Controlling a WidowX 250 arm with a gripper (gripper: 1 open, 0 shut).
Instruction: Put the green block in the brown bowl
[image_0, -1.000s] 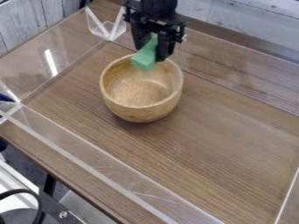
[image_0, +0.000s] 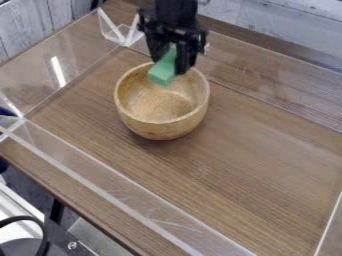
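A brown bowl (image_0: 167, 120) stands upright on the wooden table, left of the view's middle. Over its far part is the green block (image_0: 163, 70), tilted and seen against the bowl's inner back wall. My dark gripper (image_0: 166, 55) reaches down from the top of the view and is shut on the block's upper end. The fingers are dark and blurred, and they cover part of the block. How high the block hangs above the bowl's floor is hard to judge from this angle.
The wooden table (image_0: 254, 170) is bare to the right and in front of the bowl. Black cables and hardware (image_0: 24, 230) sit beyond the table's edge at the lower left. A whitish clear object (image_0: 124, 32) stands behind the bowl, left of the gripper.
The block came slightly down and left over the bowl. Over the last second the gripper's dark body has shifted slightly. The bowl has stayed put.
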